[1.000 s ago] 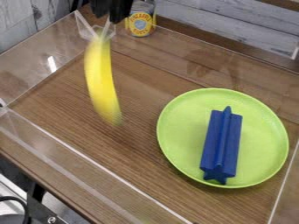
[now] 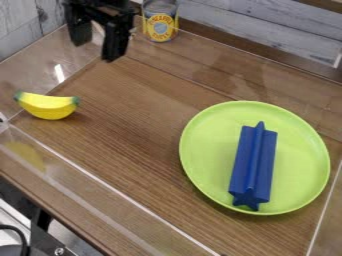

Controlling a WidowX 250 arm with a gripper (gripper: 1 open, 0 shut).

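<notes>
My gripper (image 2: 96,38) hangs blurred at the top left, open, above the wooden surface, apart from the objects below. A yellow toy banana (image 2: 48,105) lies on the left side of the wooden surface, below and left of the gripper. A green plate (image 2: 202,158) on the right holds a blue star-shaped prism (image 2: 251,163), lying lengthwise.
A can (image 2: 160,25) with a yellow label stands at the back, right of my gripper. Low clear walls edge the wooden surface (image 2: 134,170). The middle of the surface is clear.
The banana, a yellow blur in mid-air earlier, now lies at the left. My gripper has come a little lower from the top edge.
</notes>
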